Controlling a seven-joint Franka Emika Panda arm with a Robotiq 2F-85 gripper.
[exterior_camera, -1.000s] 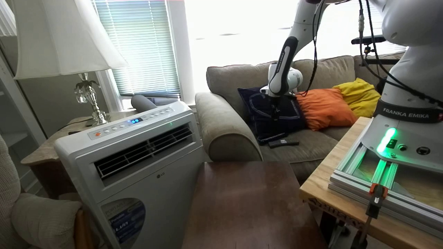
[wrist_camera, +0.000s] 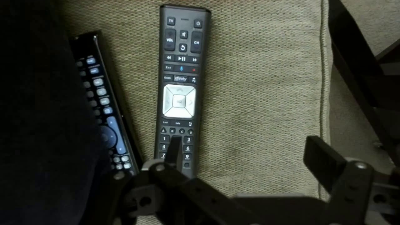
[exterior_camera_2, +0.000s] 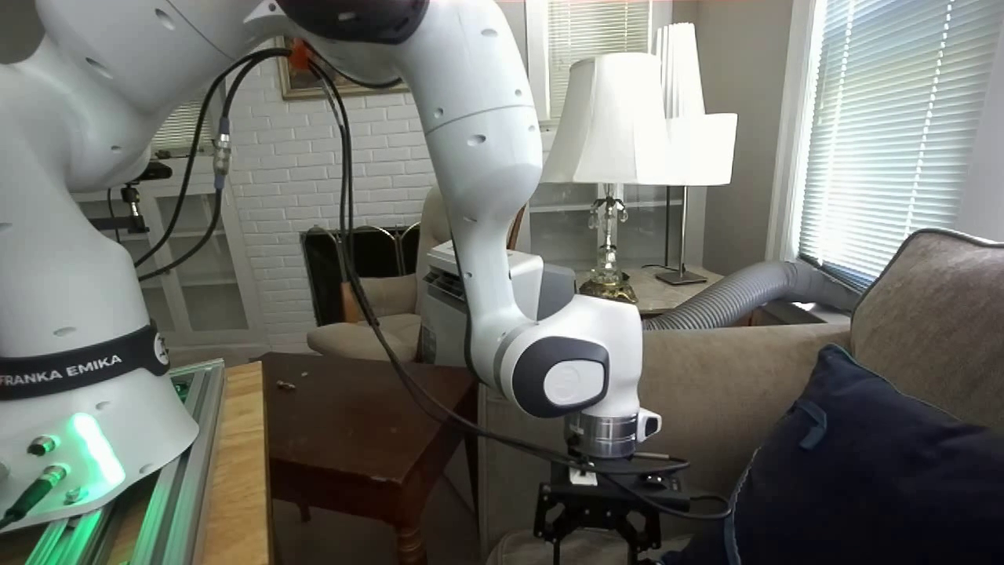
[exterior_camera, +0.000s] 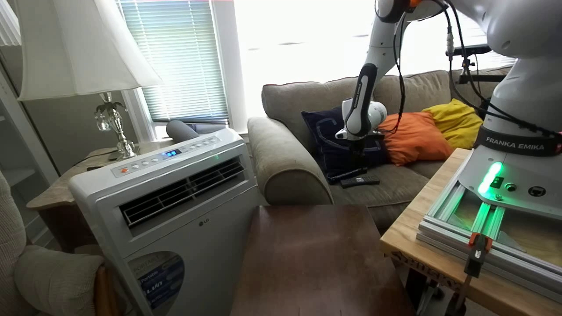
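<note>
My gripper stands open, pointing down over the couch seat, its fingers wide apart with fabric and part of a remote showing between them. In the wrist view, a dark grey remote point(wrist_camera: 179, 101) with a silver direction pad lies flat on the cushion. The left finger point(wrist_camera: 173, 152) overlaps its number keys from above; whether they touch cannot be told. Left of it lies a black remote point(wrist_camera: 108, 105) with blue and white buttons, partly hidden by dark cloth. Exterior view 1 also shows the grey remote point(exterior_camera: 360, 181) and the black remote point(exterior_camera: 346, 174) below the gripper point(exterior_camera: 358, 152).
A dark blue pillow point(exterior_camera_2: 875, 471) leans close beside the gripper. Orange point(exterior_camera: 416, 138) and yellow pillows point(exterior_camera: 457, 123) sit further along the couch. A brown wooden table point(exterior_camera: 321, 258) stands in front. Bare seat fabric point(wrist_camera: 258, 93) lies right of the grey remote.
In exterior view 1, the arm has come down and slightly to the right, bringing the gripper lower over the seat. Both remotes lie where they were.
</note>
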